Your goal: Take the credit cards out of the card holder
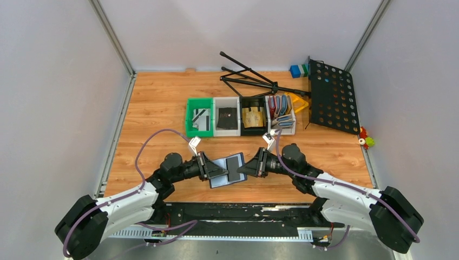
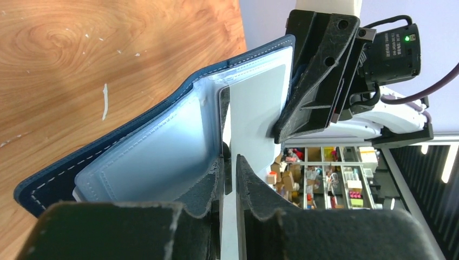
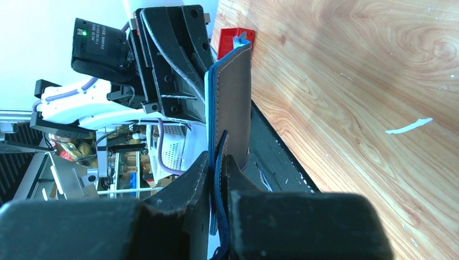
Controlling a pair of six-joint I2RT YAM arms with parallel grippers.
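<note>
An open card holder (image 1: 216, 179) with a navy cover and pale translucent sleeves (image 2: 143, 157) is held roughly flat, open side up, between the grippers, near the table front. My right gripper is shut on its edge. In the left wrist view a card (image 2: 254, 108) with a dark stripe sits in a sleeve; my left gripper is at that card's edge, its fingers slightly apart, and whether they grip it is unclear.
Four bins (image 1: 227, 102) stand in a row behind: green with cards, white with a dark item, black, and white with several holders. A black stand (image 1: 331, 97) lies at the back right. The left table area is clear except for a red box under my left arm.
</note>
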